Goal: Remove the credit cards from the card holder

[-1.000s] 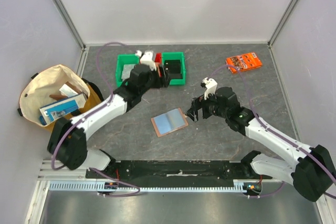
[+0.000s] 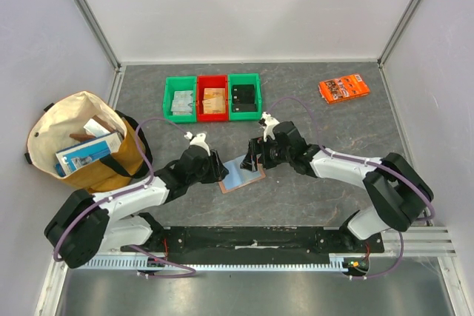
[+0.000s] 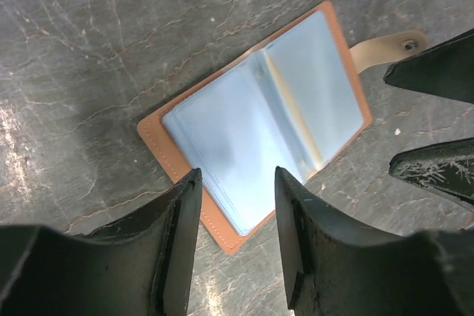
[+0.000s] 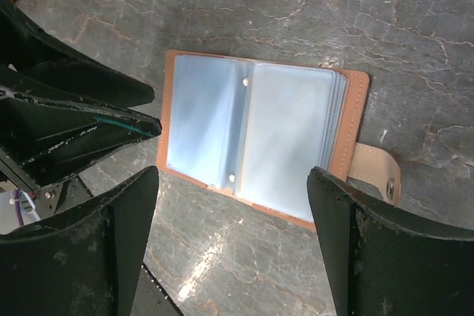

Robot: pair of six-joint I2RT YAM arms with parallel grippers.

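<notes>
The card holder (image 2: 241,176) lies spread flat on the grey table, tan-edged with clear sleeves inside. In the right wrist view its right-hand sleeve stack (image 4: 286,137) looks thicker, and a tan snap strap (image 4: 376,171) sticks out beside it. No single card can be made out through the sleeves. My left gripper, part open, hovers over the holder's left end with nothing between its fingers. Above the right end hangs my right gripper, also part open and empty. Each gripper's dark fingers show in the other's wrist view.
Behind the holder stand green and red bins (image 2: 212,98) with cards and dark items inside. An orange packet (image 2: 344,88) lies at the back right, and a yellow bag (image 2: 96,138) stands at the left. The table right of the holder is clear.
My left gripper has come from over the bins down to the holder's left end. The right gripper has moved left and lower, over the right end. The holder has stayed put.
</notes>
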